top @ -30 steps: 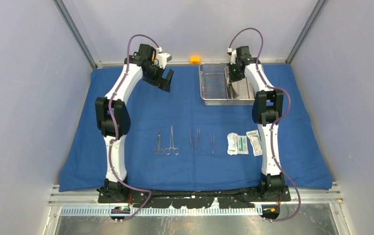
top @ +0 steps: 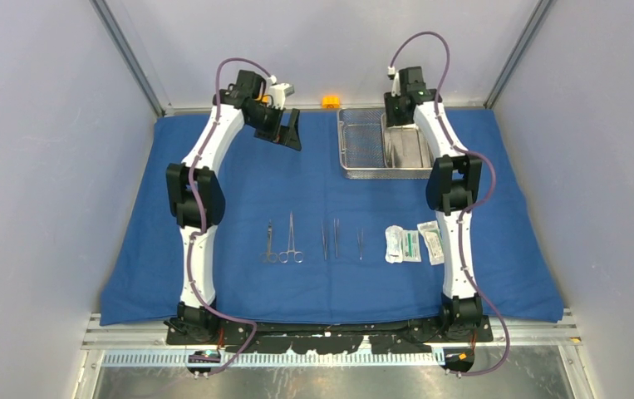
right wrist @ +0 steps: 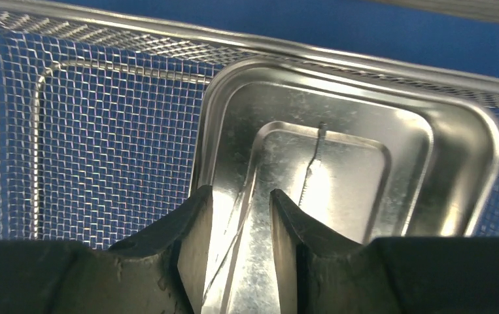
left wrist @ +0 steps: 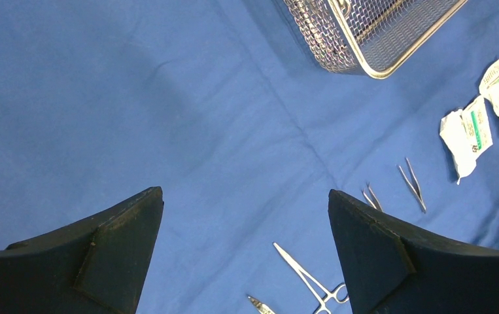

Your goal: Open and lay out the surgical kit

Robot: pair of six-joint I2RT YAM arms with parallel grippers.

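A wire-mesh basket (top: 361, 174) stands at the back, right of centre, with a shiny steel tray (right wrist: 351, 104) inside it. In the tray lie a slender instrument (right wrist: 233, 239), seen through the gap between my right fingers, and a second thin one (right wrist: 312, 167) partly behind the right-hand finger. My right gripper is over the tray, its fingers parted; how high it hovers is hard to judge. Left of the basket, above bare cloth, my left gripper is wide open and empty.
On the blue cloth (top: 238, 291) in front lie scissors (top: 269, 243), a clamp (top: 292, 241), several tweezers (top: 336, 238) and white packets (top: 394, 243). An orange block (top: 331, 101) is at the back edge. The cloth's left and centre are largely clear.
My right gripper now sits farther back than a second ago. My left gripper moved slightly right.
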